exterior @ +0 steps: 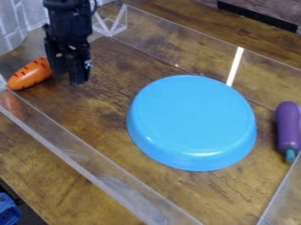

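My dark gripper (72,67) is low at the upper left of the tray, just right of an orange carrot-like toy (28,75). Whether its fingers are open or shut is hard to tell against the dark wood. A large blue round dish or lid (191,121), apparently upside down, fills the centre right. A purple eggplant-like toy (288,127) lies at the far right edge.
Clear walls (94,176) edge the wooden work area. A small blue object (6,209) sits outside at the bottom left. Bare wood lies between the carrot and the blue dish.
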